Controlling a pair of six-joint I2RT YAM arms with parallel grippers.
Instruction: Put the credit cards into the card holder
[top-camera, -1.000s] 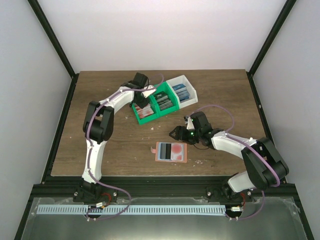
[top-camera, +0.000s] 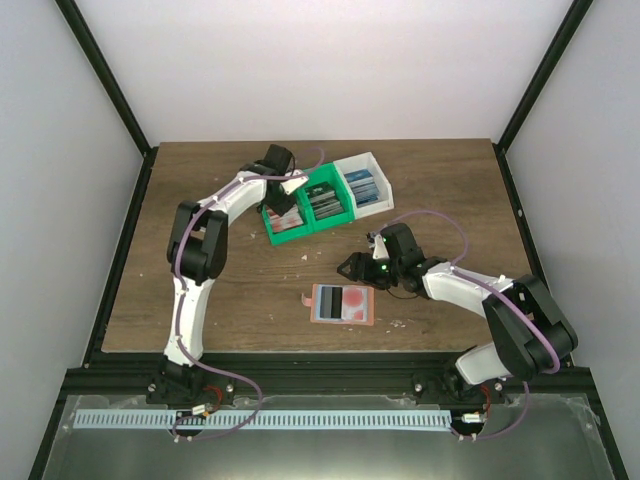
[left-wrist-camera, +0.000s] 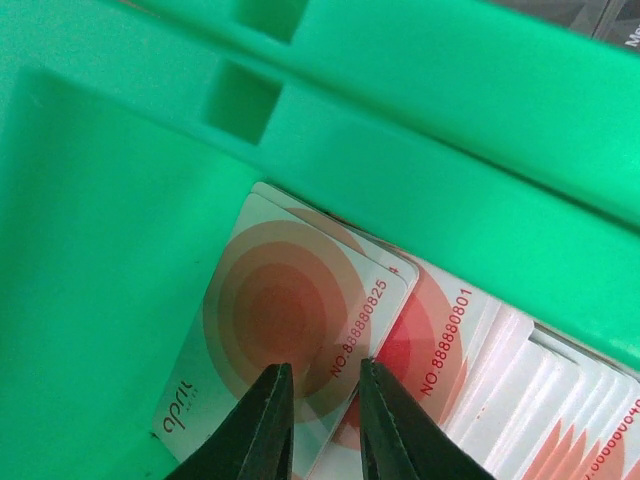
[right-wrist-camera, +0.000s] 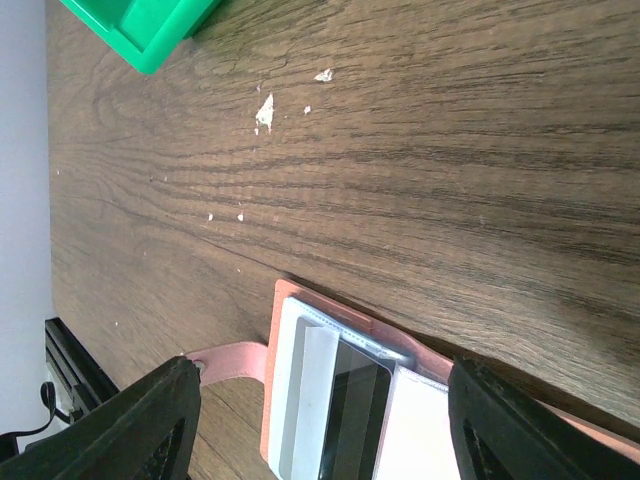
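In the left wrist view, the front white card (left-wrist-camera: 285, 300) with red circles leans in the green box's left compartment, a second card right behind it. My left gripper is down in that compartment, shut on the front card's edge, one finger before its face and one behind. In the right wrist view the card holder (right-wrist-camera: 272, 370), pink-rimmed with a small side tab, lies open on the table and shows clear and dark pockets. Above it, my right gripper stands open, its fingers wide apart with nothing between them.
The green box (top-camera: 290, 236) has a second compartment of dark cards (top-camera: 325, 202). Against its right side stands a white box (top-camera: 376, 208) with blue cards. Bare wooden table (top-camera: 270, 285) lies between the boxes and the holder.
The green box has shifted very slightly away from the table's front, its left end most. The left arm has barely moved; the right arm and card holder look almost unchanged.
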